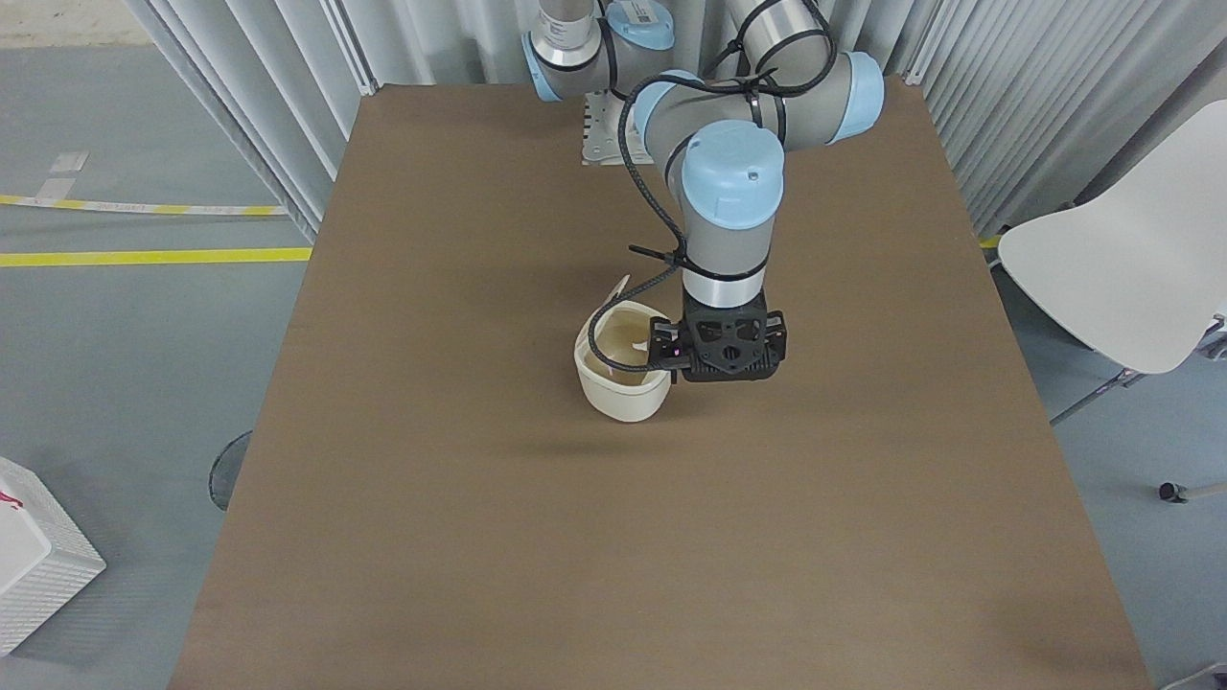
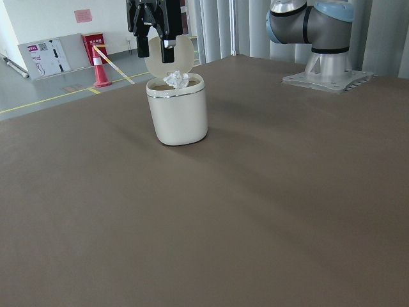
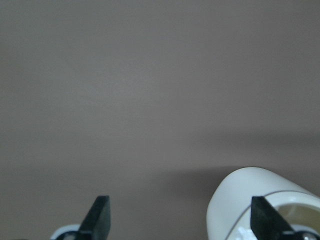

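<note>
A small cream bin (image 1: pixel 617 397) (image 2: pixel 178 118) (image 3: pixel 230 205) stands on the brown table with its round lid (image 2: pixel 182 54) raised. Crumpled white tissue (image 2: pixel 177 80) shows at its mouth. My black gripper (image 1: pixel 715 362) (image 2: pixel 153 52) hangs over the bin, offset toward one side of it, with its fingers pointing down. In the wrist view the two fingertips stand wide apart with bare table between them, so it is open; the bin lies under the right finger.
The table (image 1: pixel 644 540) is otherwise bare. My arm (image 2: pixel 319 32) is mounted at the back, by the curtain. A white chair (image 1: pixel 1116 241) stands off the table's right side.
</note>
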